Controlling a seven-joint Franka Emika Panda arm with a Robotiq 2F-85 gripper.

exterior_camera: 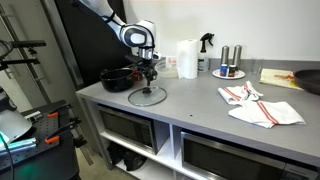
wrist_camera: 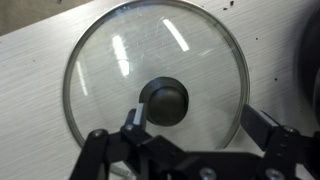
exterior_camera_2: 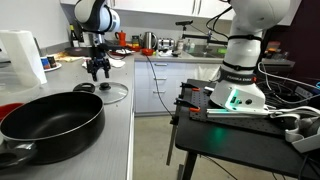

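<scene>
A round glass lid [exterior_camera: 147,97] with a silvery metal rim lies flat on the grey counter. Its black knob [wrist_camera: 164,101] sits near the middle of the wrist view. Over the lid hangs my gripper, pointing down, with its fingers apart and nothing between them. The left finger [wrist_camera: 136,122] partly overlaps the knob's outline in that view, while the gap lies mostly to the knob's right. Exterior view 2 has the gripper [exterior_camera_2: 99,72] just above the knob [exterior_camera_2: 104,87].
A large black pot [exterior_camera_2: 52,125] stands open beside the lid. A paper towel roll [exterior_camera: 187,59] is behind. Striped towels [exterior_camera: 262,106] lie farther right on the counter [exterior_camera: 205,115], with bare surface between them and the lid.
</scene>
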